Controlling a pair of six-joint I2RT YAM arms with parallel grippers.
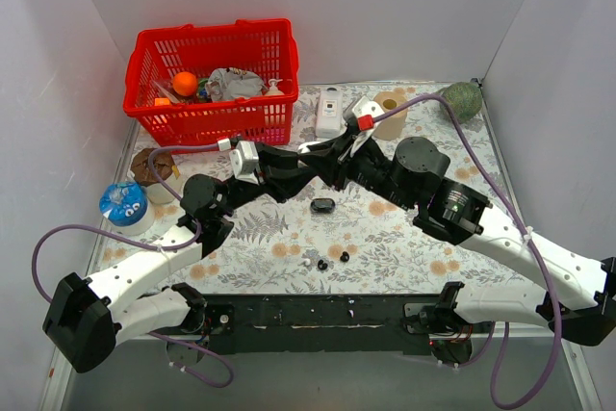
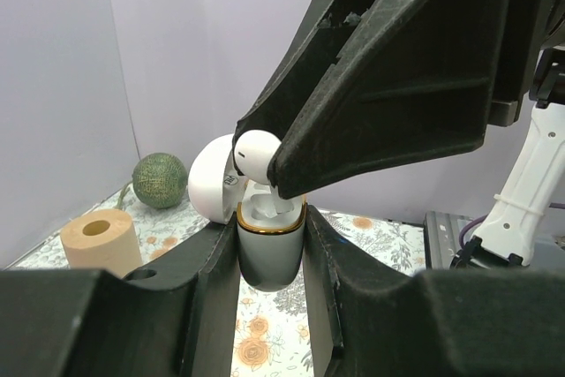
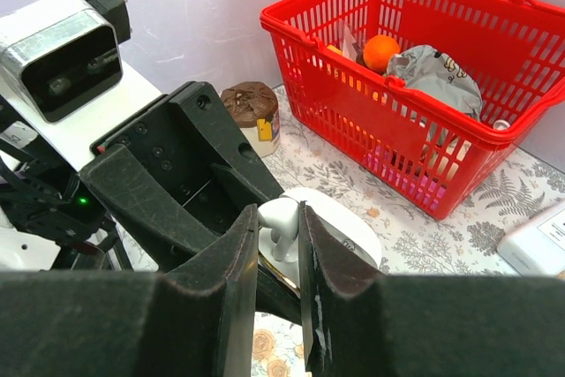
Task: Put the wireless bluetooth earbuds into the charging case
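Note:
In the left wrist view my left gripper is shut on the white charging case, whose lid stands open. A white earbud is pinched in my right gripper, its stem pointing down at the case's opening. From the right wrist view, the earbud sits between the right fingertips, right at the case, with the lid behind it. How deep the stem reaches into its slot cannot be made out. In the top view both grippers meet above the table and mostly hide case and earbud.
A black case, black earbuds and a small white piece lie on the floral table. Behind stand a red basket, a white box, a tape roll and a green ball.

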